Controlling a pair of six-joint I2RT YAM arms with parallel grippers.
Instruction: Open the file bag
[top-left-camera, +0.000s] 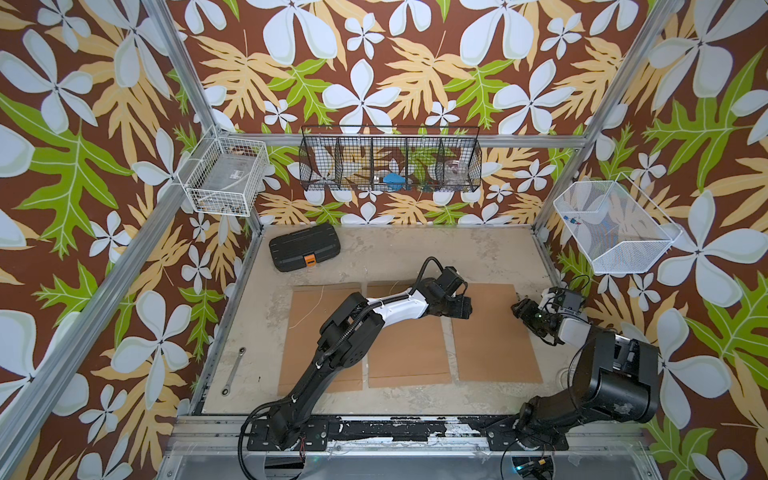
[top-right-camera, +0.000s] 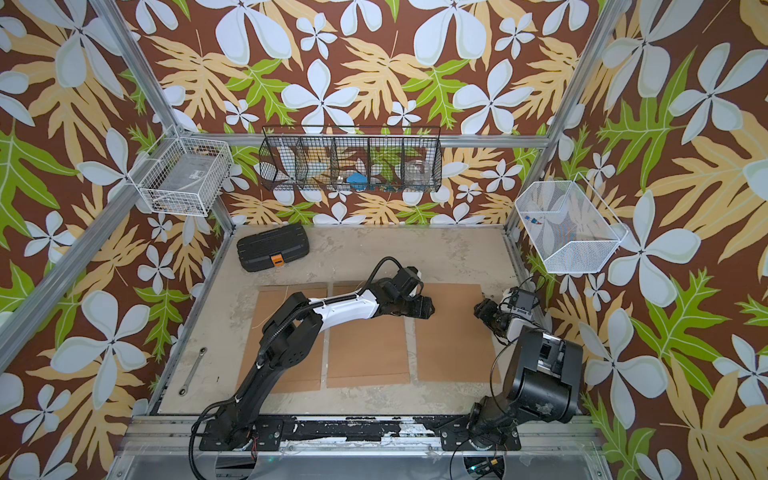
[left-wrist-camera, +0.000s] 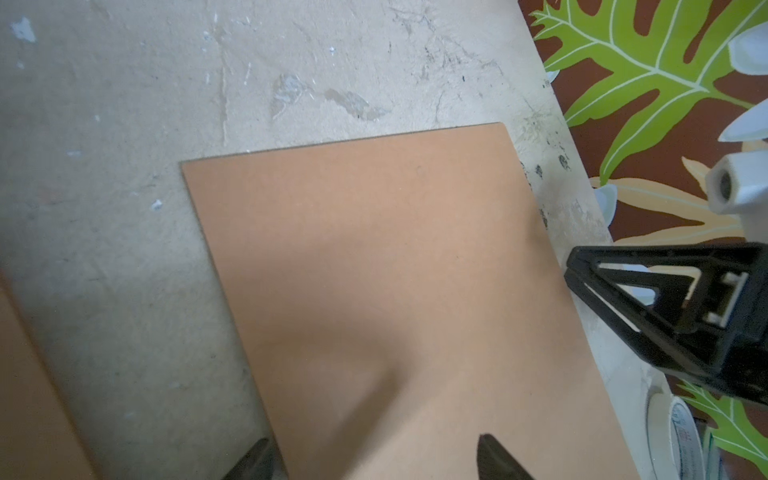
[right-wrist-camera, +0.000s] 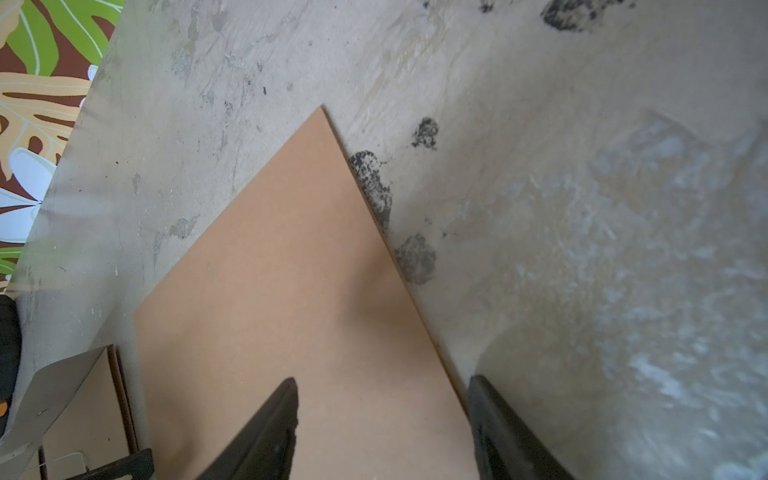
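Observation:
Three flat brown kraft file bags lie side by side: a left bag (top-left-camera: 308, 352), a middle bag (top-left-camera: 408, 352) and a right bag (top-left-camera: 496, 344). My left gripper is open over the right bag, its fingertips (left-wrist-camera: 497, 457) apart with only brown surface between them. At that bag's right side, my right gripper also stands open, fingers (right-wrist-camera: 276, 416) apart and empty. One finger sits over the brown face, the other near its long edge. The bag's face (left-wrist-camera: 384, 240) looks flat and plain; no opened mouth or flap shows.
A black case (top-left-camera: 305, 247) rests at the back left and a wrench (top-left-camera: 233, 371) at the front left. Wire baskets (top-left-camera: 390, 164) hang along the back wall. Bare table lies behind the bags. A white mesh basket (top-left-camera: 616, 228) is at the right.

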